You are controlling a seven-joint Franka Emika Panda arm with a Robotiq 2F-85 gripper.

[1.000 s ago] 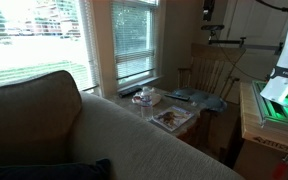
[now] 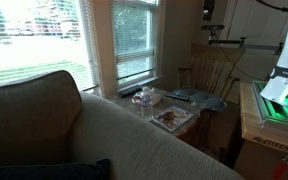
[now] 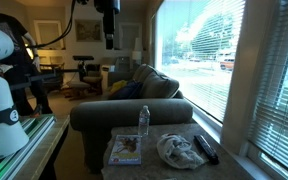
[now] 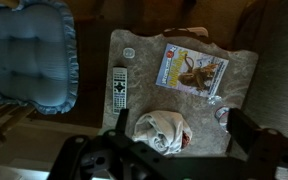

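My gripper hangs high above the small table (image 4: pixel 134 75), its dark fingers spread wide with nothing between them. In exterior view 2 the same gripper (image 3: pixel 109 40) shows at the top, well clear of everything below. On the tabletop lie a picture-covered case or booklet (image 4: pixel 191 70), a crumpled white cloth (image 4: pixel 164 130) and a remote (image 4: pixel 119 90). A clear bottle (image 3: pixel 144 120) stands upright behind the booklet (image 3: pixel 126 150). To the right of the bottle are the cloth (image 3: pixel 179 152) and a dark remote-like object (image 3: pixel 206 150).
A grey sofa (image 2: pixel 134 140) borders the table, and windows (image 3: pixel 199 50) stand along its other side. A chair with a blue cushion (image 4: pixel 29 60) is near the remote's side. Bare tabletop shows between the objects.
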